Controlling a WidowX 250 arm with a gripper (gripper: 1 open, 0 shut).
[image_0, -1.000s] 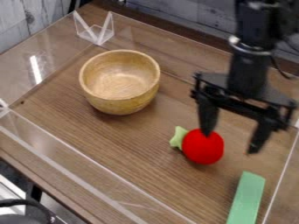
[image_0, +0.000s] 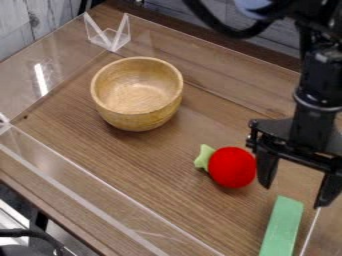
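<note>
My gripper (image_0: 293, 170) hangs at the right, open, its dark fingers pointing down over the wooden table. Just left of it a round red object (image_0: 233, 168) with a pale green part (image_0: 205, 157) lies on the table. Below the gripper lies a long mint-green object (image_0: 281, 228). A tan bowl (image_0: 135, 110) stands at the upper left.
The wooden table (image_0: 120, 180) has free room at the left and centre. A clear plastic piece (image_0: 110, 32) is at the top left edge. Dark cables show at the bottom left corner and above the arm.
Over the last second my gripper has moved right, away from above the red object. In the last second it shifted slightly. The objects on the table look unmoved.
</note>
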